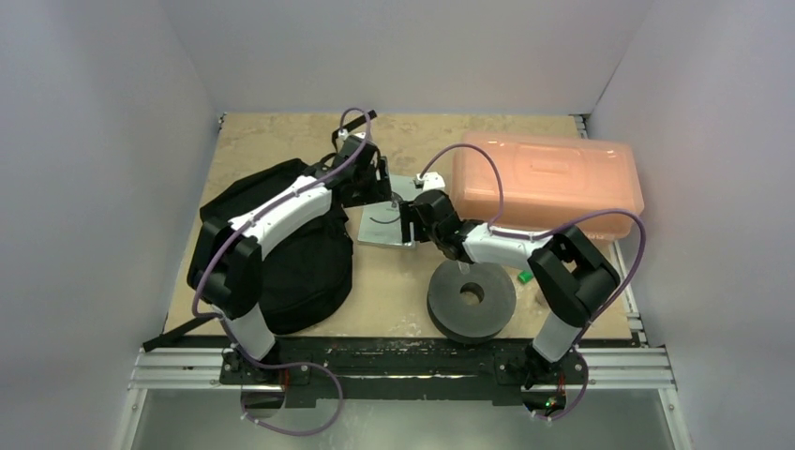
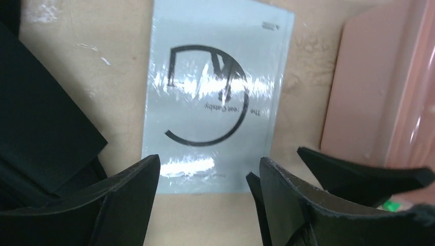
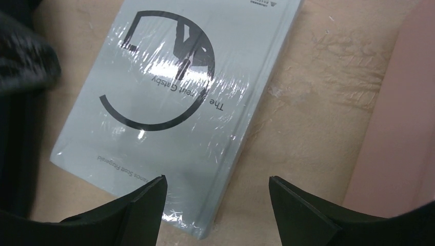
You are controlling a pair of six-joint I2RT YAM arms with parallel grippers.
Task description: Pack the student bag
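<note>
A pale grey-blue book (image 1: 386,232) lies flat at the table's centre; its cover (image 2: 208,115) reads "The Great Gatsby" upside down in both wrist views. My left gripper (image 1: 389,181) is over the book's far-left part, its fingers (image 2: 134,192) apart with nothing between them. My right gripper (image 1: 410,225) is over the book's right side, also open; its left fingertip overlaps the book's near edge (image 3: 200,220) in the right wrist view, with bare table under the other. Neither gripper visibly grips the book. The black bag (image 1: 295,272) lies on the left, its flap down.
A closed translucent orange box (image 1: 553,183) occupies the back right. A thick dark grey ring (image 1: 450,305) sits front centre-right, with a small green item (image 1: 525,277) beside it. My two grippers are close together over the book.
</note>
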